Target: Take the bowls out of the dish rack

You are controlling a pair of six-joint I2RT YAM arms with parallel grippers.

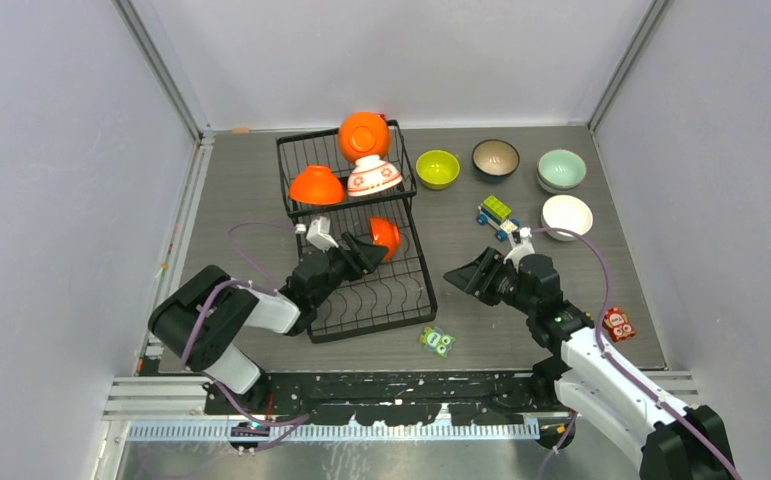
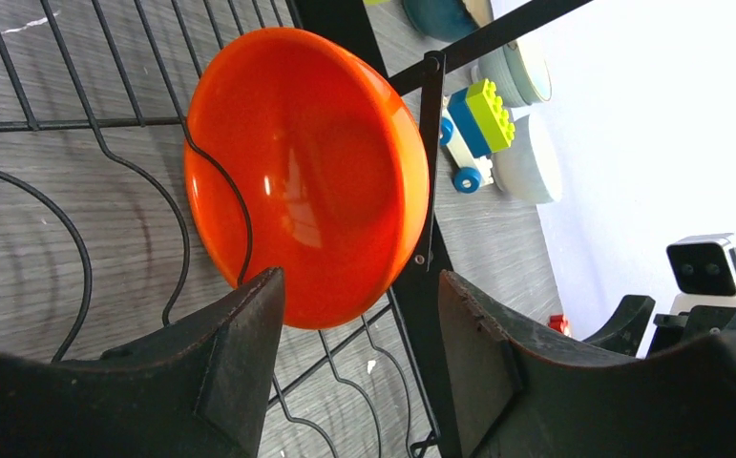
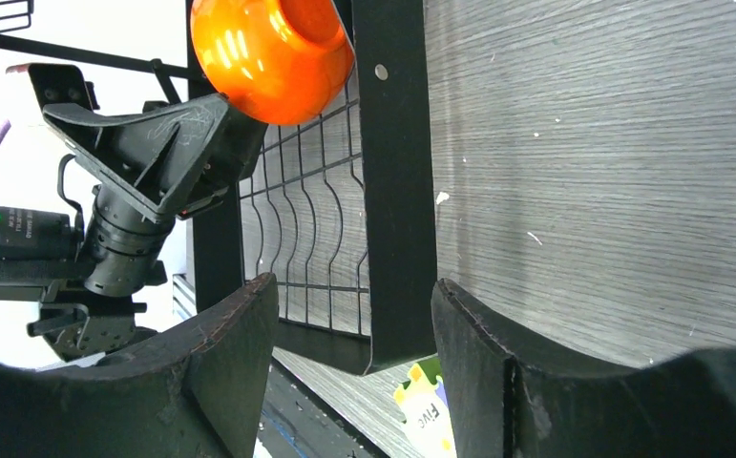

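Note:
My left gripper (image 1: 369,255) is over the lower rack tier, right at an orange bowl (image 2: 306,181) (image 3: 268,52) standing on its side against the rack's right edge; its fingers are apart, the bowl just beyond them. Upper tier of the dish rack (image 1: 359,323) holds an orange bowl (image 1: 316,184), another orange bowl (image 1: 365,130) and a white patterned bowl (image 1: 373,178). My right gripper (image 1: 462,280) is open and empty, right of the rack.
Green (image 1: 437,168), brown (image 1: 495,157), mint (image 1: 561,168) and white (image 1: 567,214) bowls stand at the back right, near a toy vehicle (image 1: 496,215). Small packets (image 1: 437,341) (image 1: 618,323) lie in front. The middle right table is clear.

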